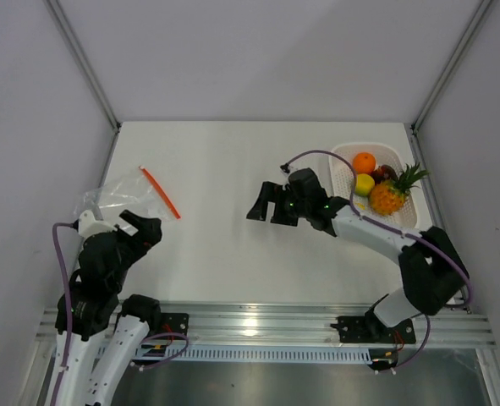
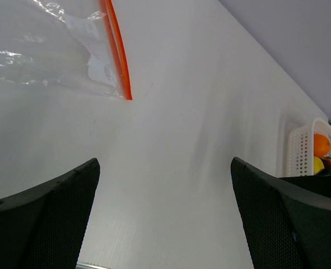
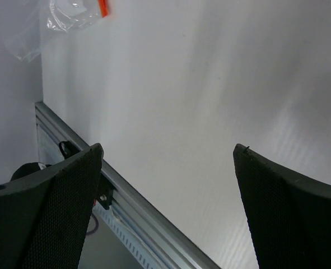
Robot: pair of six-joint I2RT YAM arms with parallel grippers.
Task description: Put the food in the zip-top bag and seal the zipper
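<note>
A clear zip bag (image 1: 123, 199) with an orange-red zipper strip (image 1: 160, 193) lies flat at the table's left. The strip (image 2: 118, 50) also crosses the top left of the left wrist view. Near the bag's front side is my left gripper (image 1: 140, 228), open and empty. Over the middle of the table, my right gripper (image 1: 271, 207) is open too, with only bare table between its fingers in the right wrist view. The food sits in a white basket at the right: an orange (image 1: 364, 162), a yellow-green fruit (image 1: 364, 184), a pineapple (image 1: 387, 198) and a dark item (image 1: 385, 172).
The white basket (image 1: 341, 173) stands at the table's right edge, partly behind my right arm. Between bag and basket the white table (image 1: 224, 169) is clear. Metal rails (image 1: 250, 317) run along the front, and grey walls close the sides and back.
</note>
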